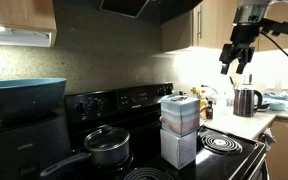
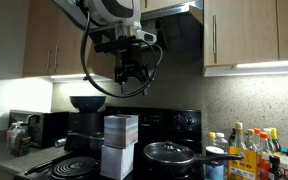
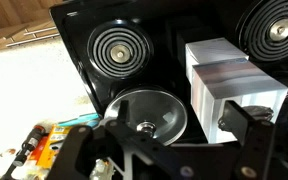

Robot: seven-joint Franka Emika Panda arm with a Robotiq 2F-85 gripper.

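Note:
High above the stove hangs my gripper [image 1: 233,69], its fingers spread and nothing between them. In the wrist view the gripper points down over the stove, its dark fingers standing apart. Two pale boxes are stacked on the stove: an upper box [image 2: 121,129] with a printed side and a plain lower box [image 2: 117,161]. From above, the upper box [image 3: 234,77] is partly covered by the right finger. Left of it in that view is a lidded pan [image 3: 150,106], its glass lid on; exterior view 1 shows the pan [image 1: 108,149] with its long handle.
Free coil burners are the right burner [image 1: 221,142] and the near-left burner [image 3: 119,51]. Several bottles [image 2: 252,150] crowd the counter beside the stove. A large blue bowl [image 1: 24,97] sits on a dark appliance. The hood [image 2: 174,20] hangs overhead.

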